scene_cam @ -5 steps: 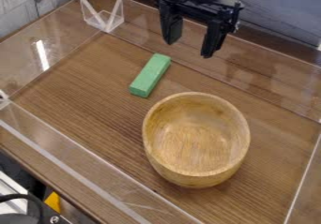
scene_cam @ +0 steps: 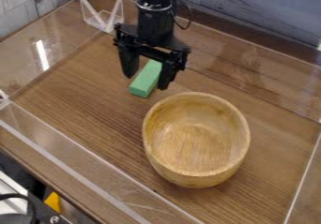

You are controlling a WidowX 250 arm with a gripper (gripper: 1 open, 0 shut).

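Note:
My black gripper [scene_cam: 150,57] hangs in the upper middle of the camera view, over and just behind a green block [scene_cam: 148,80] that lies on the wooden table, partly hidden by the gripper. The gripper appears open, with nothing seen held in it; whether it touches the block I cannot tell. A large tan bowl [scene_cam: 196,170] sits in front, to the right of centre.
A clear plastic holder [scene_cam: 100,14] stands at the back left, near the table's edge. The right side and the left front of the table [scene_cam: 69,125] are bare. A dark object with cables lies at the bottom left corner.
The gripper has moved left and toward the front, from the back right to over the green block. The block and bowl look unmoved.

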